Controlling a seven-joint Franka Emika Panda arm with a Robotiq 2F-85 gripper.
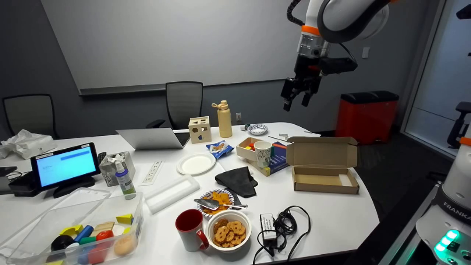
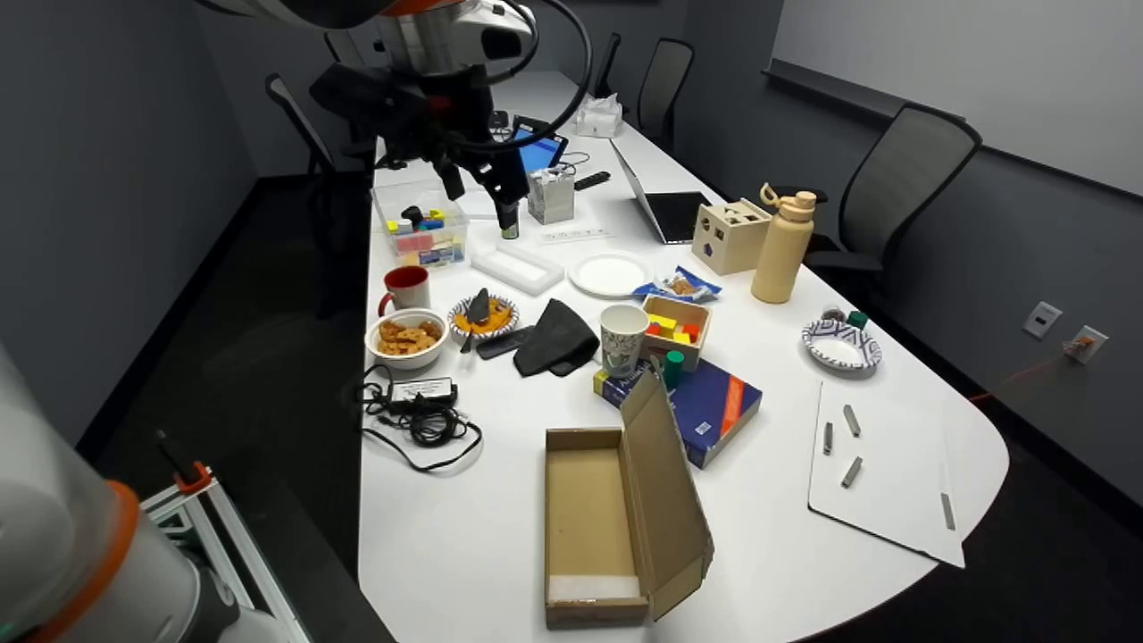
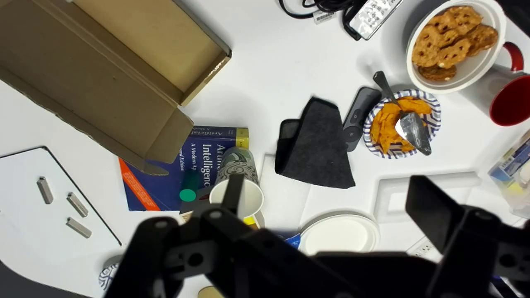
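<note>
High above the table, my gripper [image 1: 296, 104] stands open, its two fingers well apart and nothing between them. In the wrist view both fingers [image 3: 426, 203] reach in from the bottom. Below lie a dark folded cloth [image 3: 318, 144], a black remote [image 3: 360, 116] and a patterned bowl of orange chips [image 2: 496, 328] with a serving utensil across it. A patterned paper cup [image 1: 263, 155] is on or beside the blue book [image 1: 279, 158], near a wooden box of coloured blocks [image 1: 247, 150]. The cardboard box [image 2: 589, 514] has its lid raised.
A white bowl of pretzel crackers [image 1: 229, 247] and a red-and-grey mug [image 1: 188, 238] stand near the front edge, beside a power adapter [image 1: 268, 229]. Farther back are a white plate [image 1: 196, 164], a tan bottle [image 1: 225, 121] and a laptop [image 1: 150, 139]. Table between cloth and cardboard box is clear.
</note>
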